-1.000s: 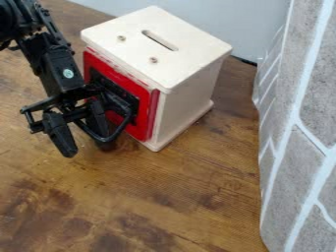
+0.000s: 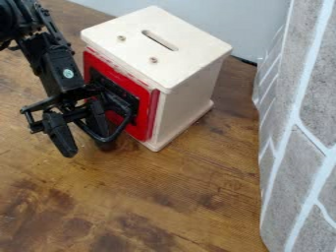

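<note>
A pale wooden box point(image 2: 182, 81) with a slot and two screw heads on its top stands upright on the wooden surface. Its front face carries a red panel point(image 2: 141, 123) with black hardware in the middle. The black gripper point(image 2: 82, 128) is in front of that panel at the left, over its lower left part. Whether it touches the panel or hardware, and whether its fingers are open or shut, I cannot tell.
A grey brick-patterned wall or board point(image 2: 300, 148) runs along the right side. A white wall point(image 2: 223, 20) is behind the box. The wooden surface point(image 2: 157, 207) is clear in the foreground.
</note>
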